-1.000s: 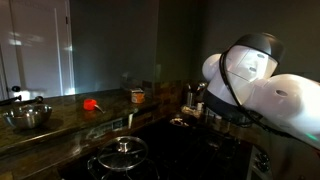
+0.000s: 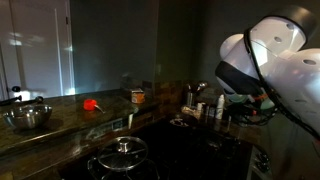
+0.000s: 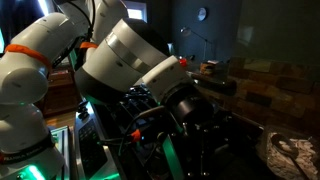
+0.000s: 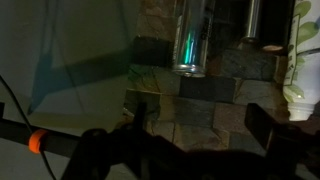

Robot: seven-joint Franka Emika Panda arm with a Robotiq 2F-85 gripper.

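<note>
In the wrist view my gripper stands open, its dark fingers wide apart with only stone tiles visible between them. Ahead of it, at the top of that view, is a shiny can or jar (image 4: 190,42). A slim metal cylinder (image 4: 253,20) is to its right, and a white bottle with a leaf pattern (image 4: 299,75) is at the right edge. The gripper touches none of these. Exterior view 1 has the arm over the right end of the dark counter, near several bottles (image 2: 220,104); the gripper itself is too dark to make out there.
A pan with a glass lid (image 2: 122,153) sits on the stove. On the raised ledge are a metal bowl (image 2: 27,115), a red item (image 2: 91,104) and an orange tub (image 2: 138,96). A foil-like tray (image 3: 290,153) lies at right in exterior view 2.
Across the exterior view 1 frames, the arm's dark elbow section has shifted to the right and slightly upward, uncovering more of the bottles behind it. The pan and ledge items have stayed put.
</note>
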